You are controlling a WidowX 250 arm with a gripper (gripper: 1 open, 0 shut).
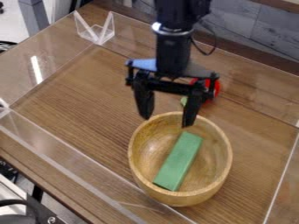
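My black gripper (169, 107) is open, its fingers spread above the back rim of a tan wooden bowl (219, 171). A green rectangular block (177, 163) lies inside the bowl. Behind the gripper a red object (212, 86) with green at its lower end is partly hidden by the arm.
A clear plastic object (96, 28) stands at the back left. The left half of the wooden table (70, 105) is largely clear, as is the area right of the bowl. A grey wall runs along the back right.
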